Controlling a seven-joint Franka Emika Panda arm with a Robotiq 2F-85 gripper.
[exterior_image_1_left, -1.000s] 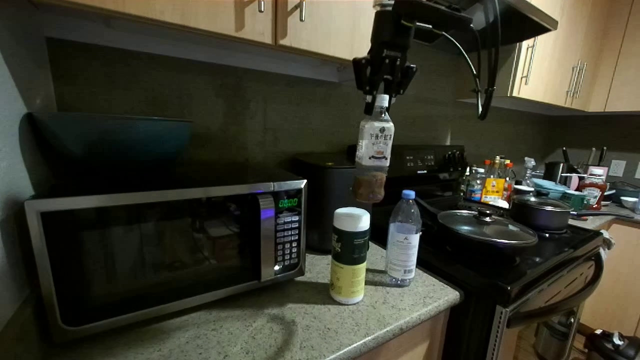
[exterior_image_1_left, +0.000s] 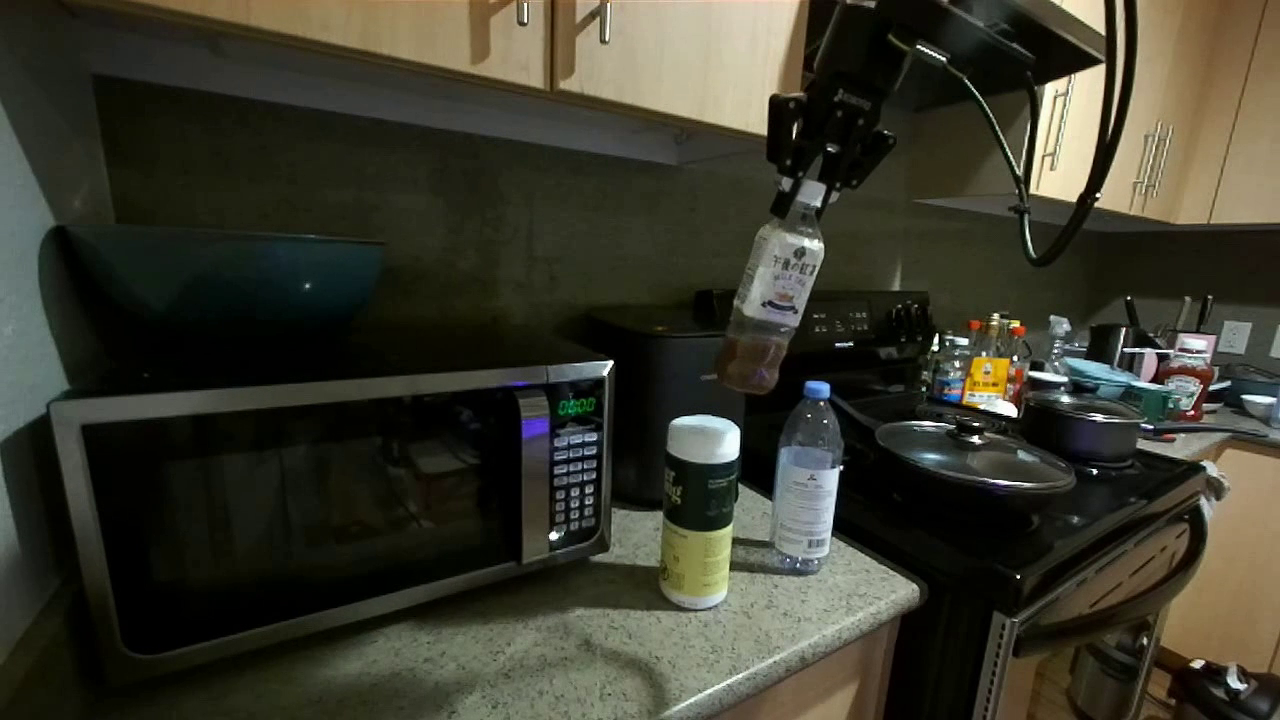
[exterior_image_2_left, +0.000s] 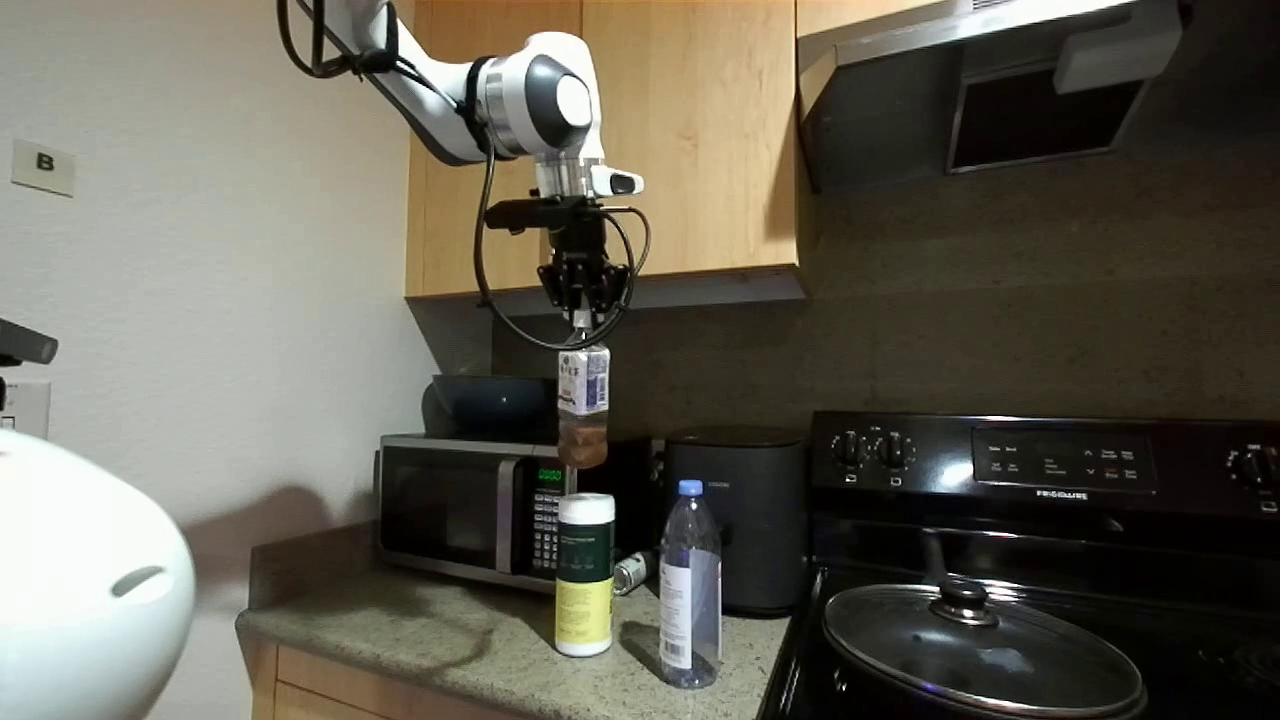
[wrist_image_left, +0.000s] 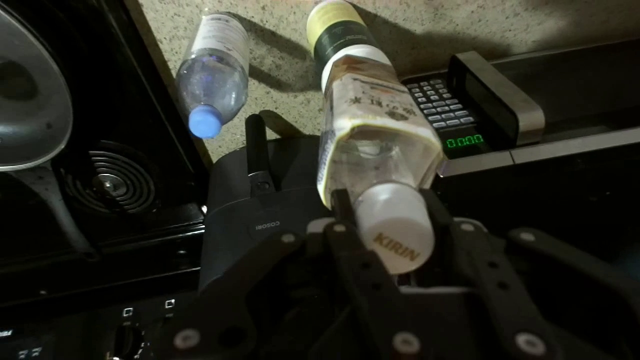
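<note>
My gripper (exterior_image_1_left: 804, 198) is shut on the neck of a clear, white-capped milk tea bottle (exterior_image_1_left: 777, 282), just below its cap. In exterior view 1 the bottle hangs tilted in the air, its base swung toward the left, with some brown liquid at the bottom. Seen from the wrist, the KIRIN cap (wrist_image_left: 396, 231) sits between the two fingers. Below, a green and yellow canister (exterior_image_1_left: 698, 510) with a white lid stands upright on the counter. To its right is an upright clear bottle (exterior_image_1_left: 806, 480) with a blue cap.
A microwave (exterior_image_1_left: 324, 504) fills the counter's left side, with a dark bowl (exterior_image_1_left: 228, 276) on top. Behind the canister stands a black air fryer (exterior_image_2_left: 738, 516). The stove at right carries a lidded pan (exterior_image_1_left: 972, 454). A small can (exterior_image_2_left: 632, 571) lies behind the canister.
The arm has moved to the right in exterior view 1, carrying the bottle along. From hanging nearly upright, the bottle has become tilted. The canister and blue-capped bottle have stayed put.
</note>
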